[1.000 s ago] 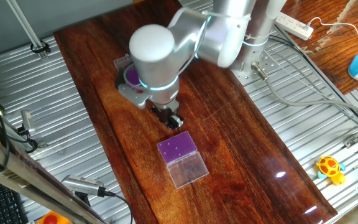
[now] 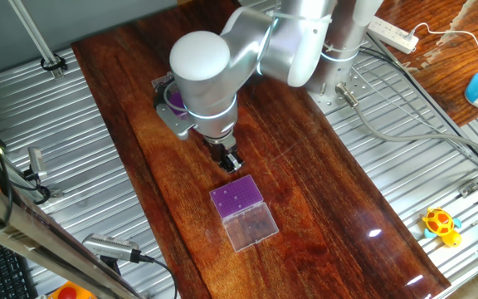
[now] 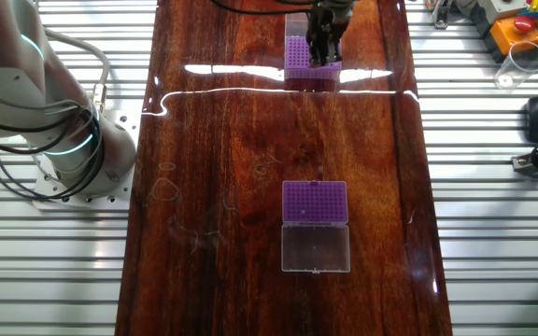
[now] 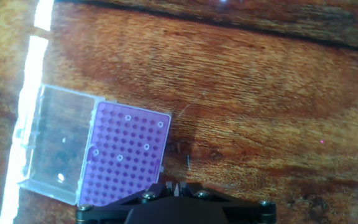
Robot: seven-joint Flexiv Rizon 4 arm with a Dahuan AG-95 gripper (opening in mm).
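Note:
My gripper shows at the bottom of the wrist view, its dark fingertips close together and shut. A small pale sliver lies at the tips; whether it is a held piece cannot be told. Left of the tips lies a purple rack (image 4: 124, 154) with rows of holes and several small whitish rings in them. Its clear lid (image 4: 64, 143) is folded open flat beside it. In exterior view 1 the gripper (image 2: 233, 163) hangs just beyond the purple rack (image 2: 237, 195), on the side away from the lid (image 2: 251, 227).
A second purple rack (image 3: 315, 201) with an open clear lid (image 3: 316, 248) lies on the wooden table (image 3: 213, 243); the arm partly covers it in exterior view 1. Bare wood lies between the racks. A toy turtle (image 2: 442, 224) sits off the table.
The arm's wrist swung slightly left, its tilt changing a little. The fingertips stay near the same spot. The racks have not moved.

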